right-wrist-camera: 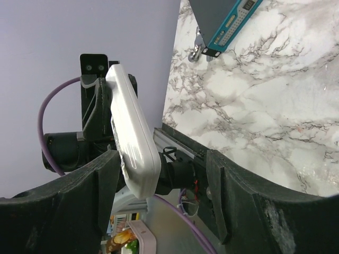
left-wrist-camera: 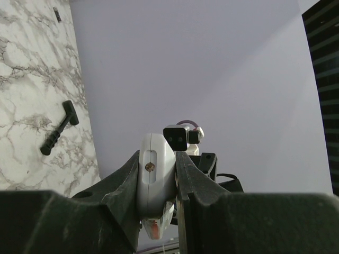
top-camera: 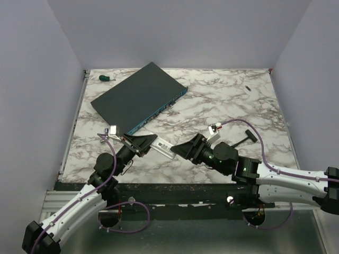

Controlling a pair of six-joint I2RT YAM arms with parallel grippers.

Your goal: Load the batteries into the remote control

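Observation:
A white remote control (top-camera: pixel 163 146) is held in the air between the arms, my left gripper (top-camera: pixel 151 138) shut on one end of it. In the left wrist view it stands end-on (left-wrist-camera: pixel 156 180) between the black fingers. My right gripper (top-camera: pixel 177 148) is at the other end; in the right wrist view its fingertips (right-wrist-camera: pixel 220 169) are parted, the near end of the remote (right-wrist-camera: pixel 135 137) by the left-hand finger. Whether that finger touches it I cannot tell. No batteries can be made out clearly; a small dark piece (top-camera: pixel 248 88) lies at the back right.
A large dark flat case (top-camera: pixel 135 95) lies on the marble table (top-camera: pixel 222 100) at the back left, a green screwdriver (top-camera: pixel 105 78) beside it. A black mallet (top-camera: pixel 246 136) lies at the right, behind my right arm. The middle and back right are largely clear.

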